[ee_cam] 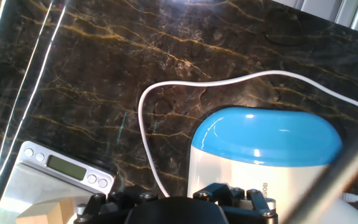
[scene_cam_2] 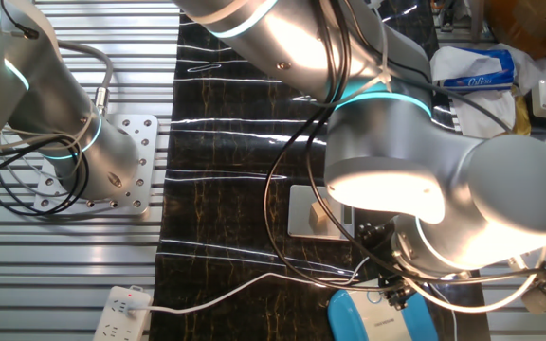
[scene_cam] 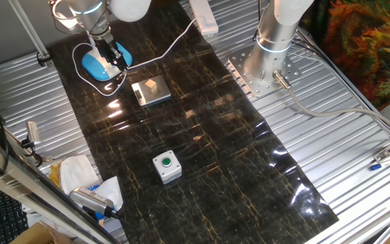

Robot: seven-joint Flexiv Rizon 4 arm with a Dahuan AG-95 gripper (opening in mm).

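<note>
My gripper [scene_cam: 122, 62] hangs over the blue and white device [scene_cam: 100, 66] at the far end of the dark mat. In the wrist view only the black knuckles of my gripper show along the bottom edge; its fingertips are out of sight, so whether it is open or shut is unclear. The device [ee_cam: 266, 140] has a glossy blue end and a white body. Beside it, a wooden block [scene_cam: 152, 86] rests on the small silver scale [scene_cam: 156, 99]. Closer to the mat's middle stands a white box with a green button [scene_cam: 167, 163].
A white cable [ee_cam: 222, 81] loops around the device and runs to the power strip [scene_cam: 205, 17]. My own arm's base [scene_cam: 266, 68] is bolted right of the mat. White bags [scene_cam: 78, 174] lie at the left. Much of the mat's near half is clear.
</note>
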